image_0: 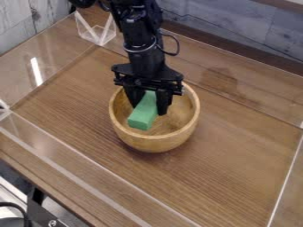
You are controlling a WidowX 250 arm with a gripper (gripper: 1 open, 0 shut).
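A green object [145, 115], apparently a block, is held at a tilt inside a round wooden bowl [182, 133] in the middle of the table. My black gripper [151, 99] reaches down from the top of the view into the bowl and is shut on the green object's upper part. The fingertips are partly hidden by the object and the dark housing.
The wooden tabletop [231, 177] is clear around the bowl. A white wire-like item [9, 115] is at the left edge, and dark cables or parts lie at the lower left corner. Raised edges bound the table at the back.
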